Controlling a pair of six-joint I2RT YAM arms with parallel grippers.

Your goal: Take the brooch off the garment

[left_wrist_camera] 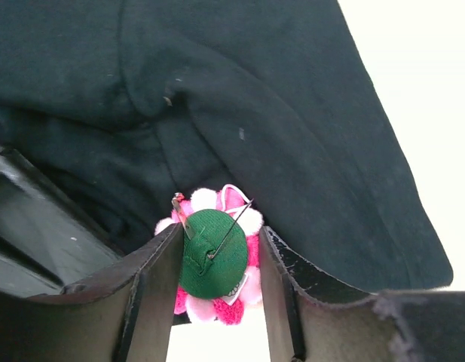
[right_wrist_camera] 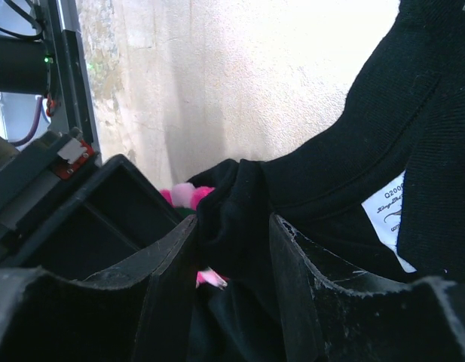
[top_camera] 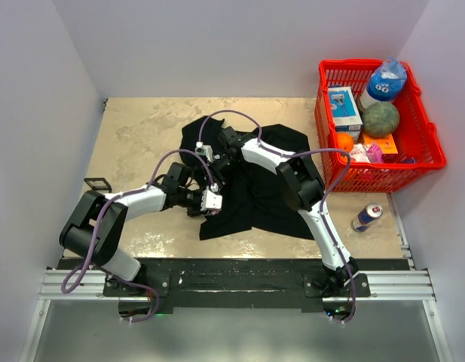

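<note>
The black garment lies spread on the table. In the left wrist view the brooch, a green round back with a pin and pink-white petals, sits between the fingertips of my left gripper, close around it; whether they grip it is unclear. In the right wrist view my right gripper is shut on a bunched fold of the garment, with pink petals partly visible behind it. From above, both grippers meet over the garment's left part, largely hiding the brooch.
A red basket of goods stands at the back right. A can is at the front right, a small black frame at the left. Bare table shows at back left and front left.
</note>
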